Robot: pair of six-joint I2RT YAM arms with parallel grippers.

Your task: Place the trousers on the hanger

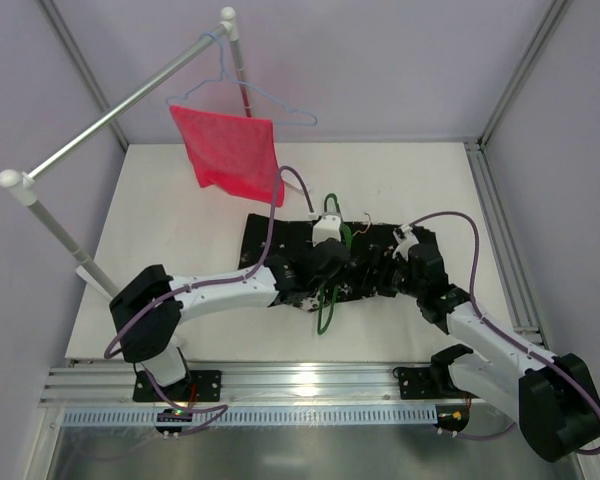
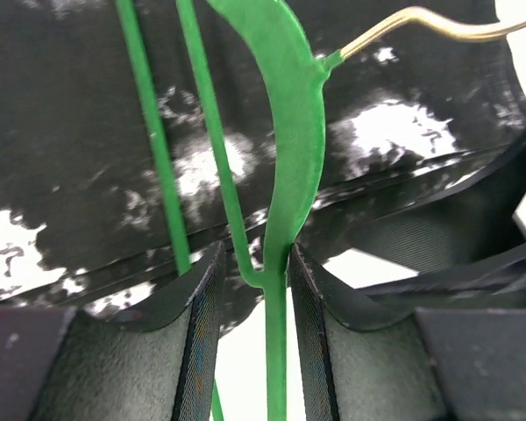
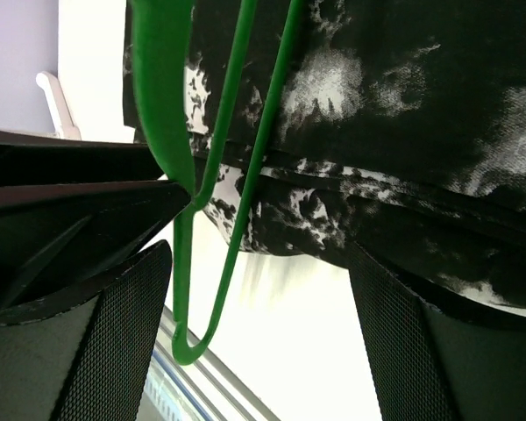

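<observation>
Black-and-white mottled trousers (image 1: pixel 260 240) lie on the white table. Over them is a green hanger (image 2: pixel 289 149) with a metal hook (image 2: pixel 421 22). My left gripper is at the hanger's body, its fingers close on either side; whether they grip it is unclear. My right gripper stands open, reaching in from the right, with the hanger's lower part between and beyond its fingers. Dark fingers of the left gripper show beside the hanger in the right wrist view.
A white rail rack (image 1: pixel 120 105) stands at the left, holding a blue hanger (image 1: pixel 270 98) with a red cloth (image 1: pixel 220 150). White table (image 1: pixel 160 220) is clear around the trousers' front and left.
</observation>
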